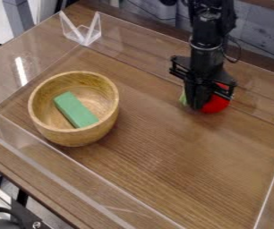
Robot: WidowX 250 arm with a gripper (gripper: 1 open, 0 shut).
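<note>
My black gripper (201, 88) reaches down from the top over a red object (218, 100) on the wooden table (164, 179), toward the back right. Its fingers hide much of that object, and a small pale green piece shows at its left side. I cannot tell how far the fingers are apart or whether they hold anything.
A wooden bowl (54, 129) at the left holds a green block (76, 110). A clear plastic stand (82, 29) sits at the back left. The front and middle of the table are clear.
</note>
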